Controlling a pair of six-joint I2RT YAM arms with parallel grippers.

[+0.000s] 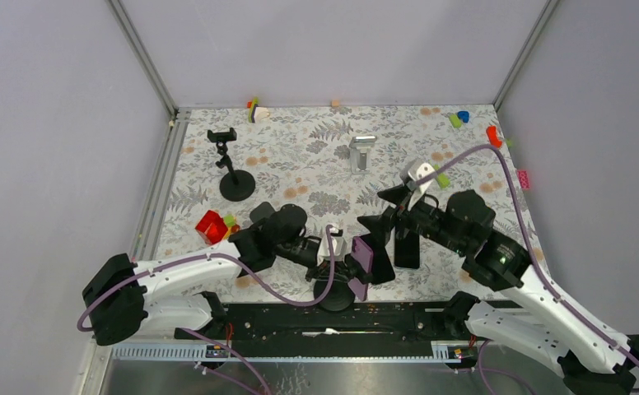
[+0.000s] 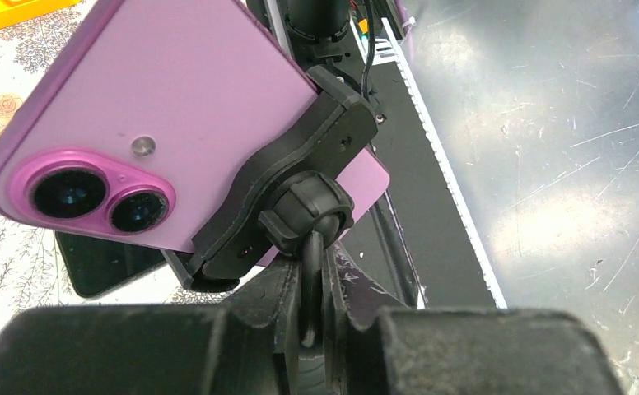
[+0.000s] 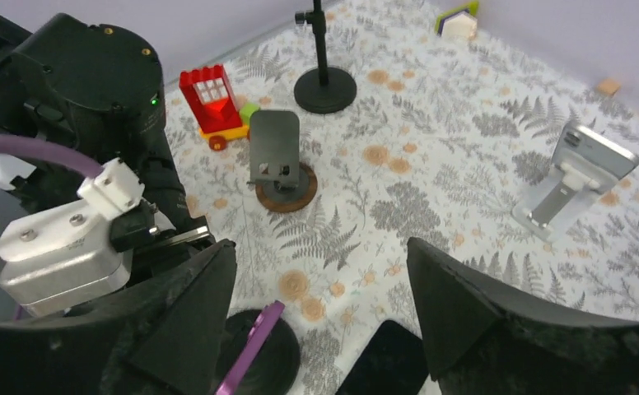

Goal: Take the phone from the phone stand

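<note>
The pink phone (image 1: 366, 257) (image 2: 193, 90) is still in the black clamp (image 2: 287, 177) of the phone stand, its back with two lenses facing the left wrist camera. My left gripper (image 1: 351, 267) is shut on the stand's thin black stem just below the clamp joint. The round black base (image 1: 333, 297) shows near the table's front edge. To the upper right of the phone, my right gripper (image 1: 383, 209) is open, its fingers wide apart with nothing between them. In the right wrist view only a thin edge of the pink phone (image 3: 253, 347) shows.
Dark phones lie flat to the right, one black phone (image 1: 407, 249) under the right arm. A taller black stand (image 1: 236, 185), a silver stand (image 1: 361, 154) and a red toy (image 1: 211, 227) stand farther off. The table's middle is clear.
</note>
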